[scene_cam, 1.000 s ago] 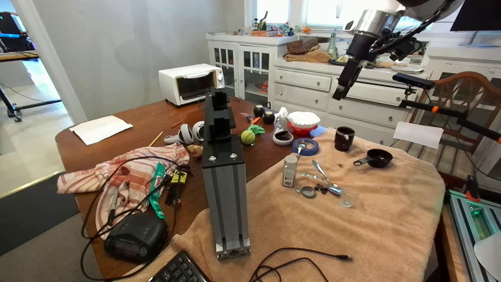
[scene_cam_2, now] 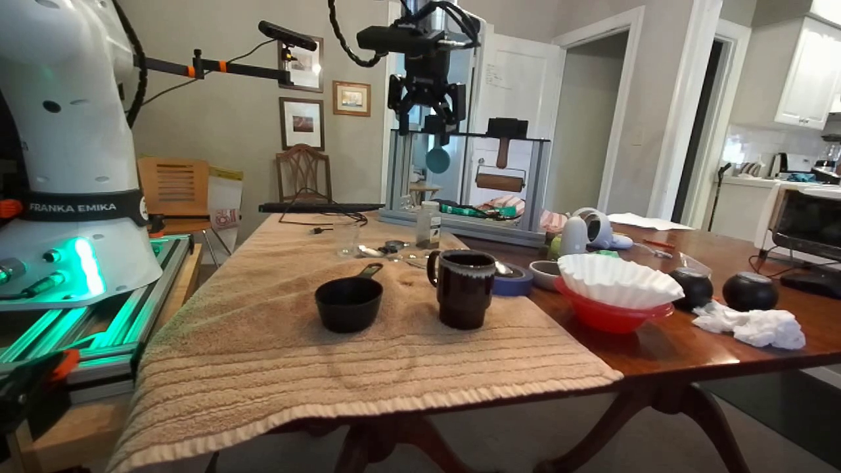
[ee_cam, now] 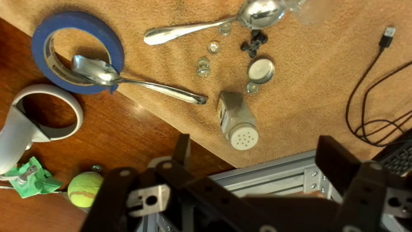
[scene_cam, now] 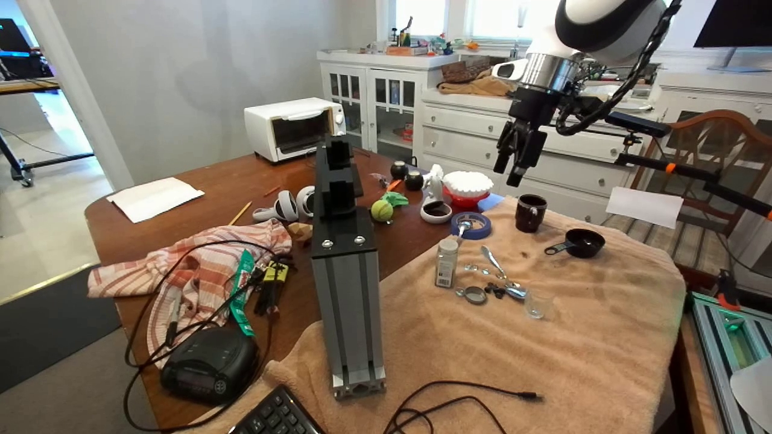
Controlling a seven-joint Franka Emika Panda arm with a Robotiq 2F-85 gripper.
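My gripper [scene_cam: 509,169] hangs open in the air above the far part of the towel, with nothing between its fingers. In the wrist view its two dark fingers [ee_cam: 335,160] stand wide apart. A shaker bottle [ee_cam: 236,116] with a white holed lid stands on the towel, well below me. One spoon [ee_cam: 162,90] rests with its bowl on a blue tape roll [ee_cam: 117,50]; another spoon [ee_cam: 201,29] lies on the towel. A dark mug [scene_cam_2: 465,288] and a black measuring cup [scene_cam_2: 348,303] stand toward the towel's end. Small glass beads and a round metal lid [ee_cam: 261,71] lie near the bottle.
A tall metal frame [scene_cam: 352,311] rises from the table, with utensils hanging from it. A red bowl [scene_cam_2: 612,309] holding white paper filters sits beside the towel. Cables [scene_cam: 449,405] and a keyboard [scene_cam: 278,413] occupy the near side; the towel's right part [scene_cam: 608,340] is clear.
My gripper has moved left and somewhat lower in exterior view 1, turning so that both fingers now show apart. The objects on the table have stayed where they were.
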